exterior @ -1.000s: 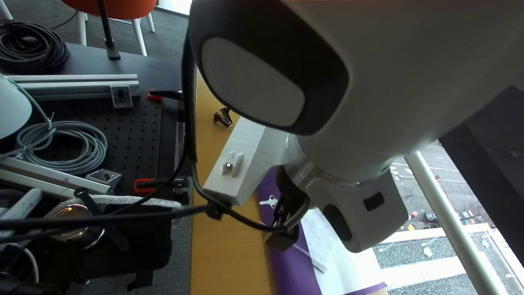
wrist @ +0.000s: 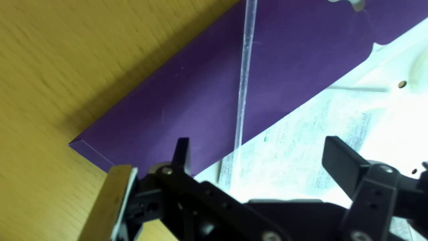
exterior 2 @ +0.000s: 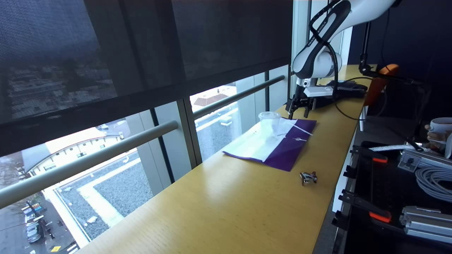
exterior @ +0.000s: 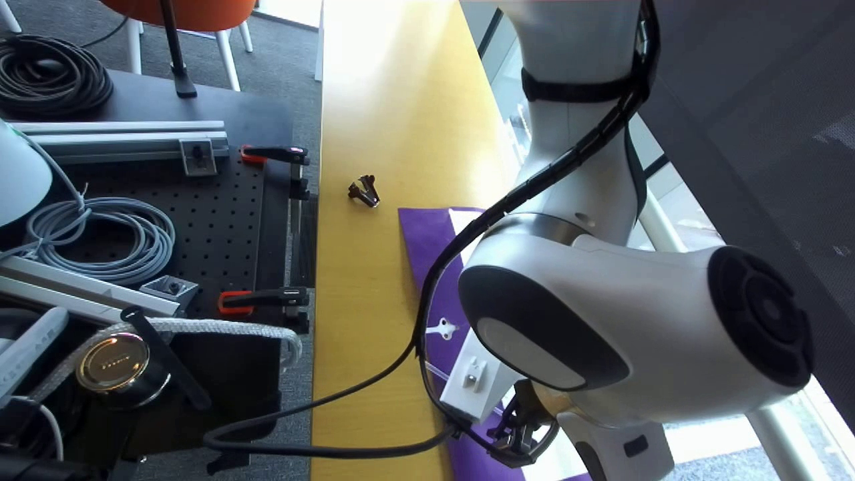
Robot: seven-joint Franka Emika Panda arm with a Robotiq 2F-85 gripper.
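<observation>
My gripper is open over a purple folder, its fingers wide apart with nothing held. Between and beyond the fingers, in the wrist view, a thin clear stick lies across the purple flap and onto white printed paper. In exterior view 2 the gripper hangs by the folder's far end. A clear plastic cup stands on the paper there. A small white cross-shaped piece rests on the purple part in exterior view 1. The arm partly hides the folder there.
A staple remover sits on the wooden counter, apart from the folder. A window rail runs along one side. On the other stands a black bench with clamps and cables. Much of the counter nearest exterior view 2 is clear.
In exterior view 1 the arm has drawn away from the camera and lower, and the gripper has shifted toward the window side and the bottom of the view. The staple remover has not moved.
</observation>
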